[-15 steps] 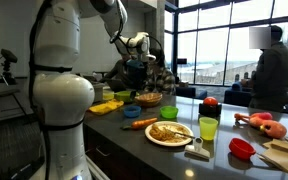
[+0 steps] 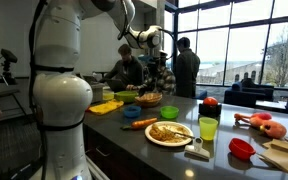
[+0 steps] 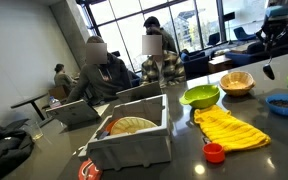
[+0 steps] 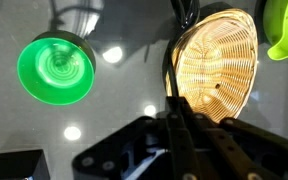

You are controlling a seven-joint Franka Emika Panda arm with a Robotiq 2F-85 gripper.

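My gripper is shut on the handle of a black ladle-like utensil (image 4: 187, 12), whose dark head shows at the top of the wrist view. In exterior view 2 the utensil (image 3: 269, 72) hangs down in the air at the right, above the table. The wrist view has a wicker basket (image 4: 219, 65) beneath and right of the fingers, a green bowl (image 4: 56, 70) to the left and a lighter green bowl (image 4: 287, 25) at the upper right corner. The handle's gripped part is mostly hidden by the fingers.
A plate of food (image 2: 170, 144), an orange carrot (image 2: 144, 123), a yellow-green cup (image 2: 208, 128) and a red bowl (image 2: 241, 149) stand nearer the base. Blue bowl (image 3: 284, 104), yellow cloth (image 3: 229, 129) and grey bin (image 3: 134, 145) occupy the other side. People are behind the table.
The gripper has shifted a little to the right in exterior view 1. Behind the table, a standing person has walked leftward. The table objects look unmoved.
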